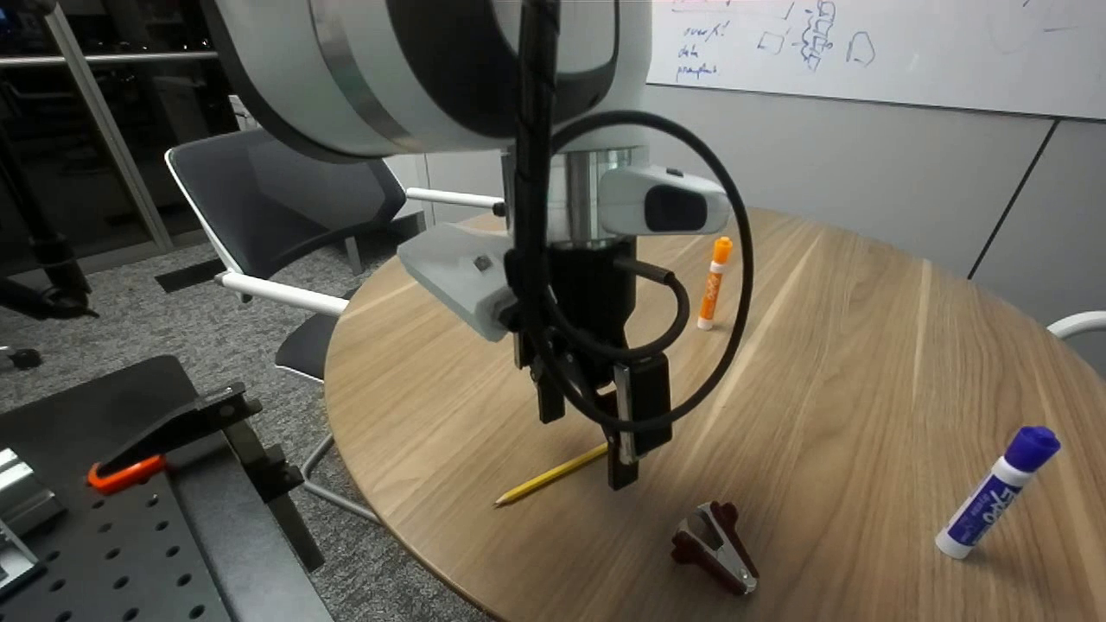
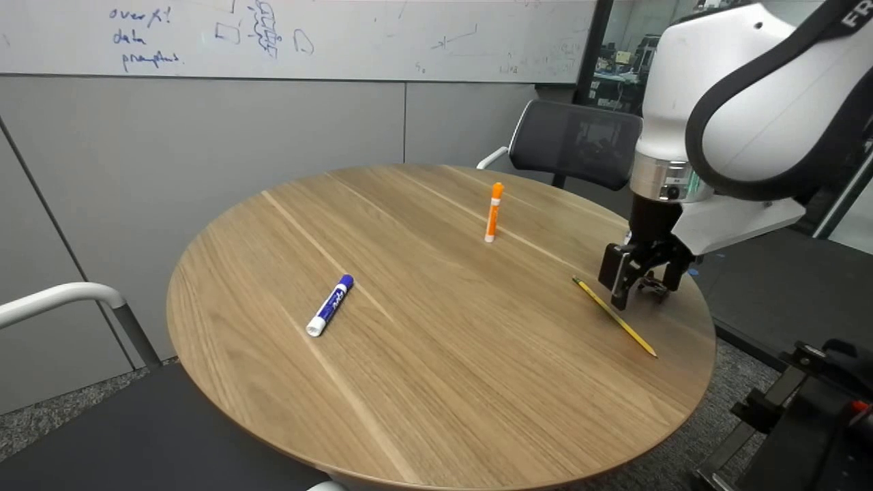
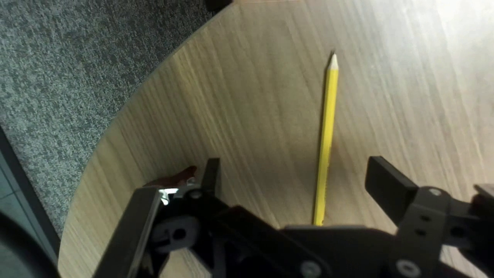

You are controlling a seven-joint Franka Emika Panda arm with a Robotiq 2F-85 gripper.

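A yellow pencil (image 1: pixel 549 478) lies on the round wooden table. My gripper stands open above it, and in the wrist view the pencil (image 3: pixel 327 134) runs between the spread fingers, its eraser end hidden behind the gripper body. Nothing is held. Close by on the table is a dark red staple remover (image 1: pixel 717 548); in the wrist view the left finger partly covers this staple remover (image 3: pixel 180 178). Seen from the second exterior camera, the gripper (image 2: pixel 644 293) is low over the table's right side, beside the pencil (image 2: pixel 615 318).
An orange marker (image 2: pixel 493 213) and a blue-capped marker (image 2: pixel 331 305) lean or stand on the table (image 2: pixel 425 360), well away from the gripper. The table's middle is clear. A chair (image 1: pixel 290 197) stands behind its far left edge, and a black bench (image 1: pixel 135 518) is at the left.
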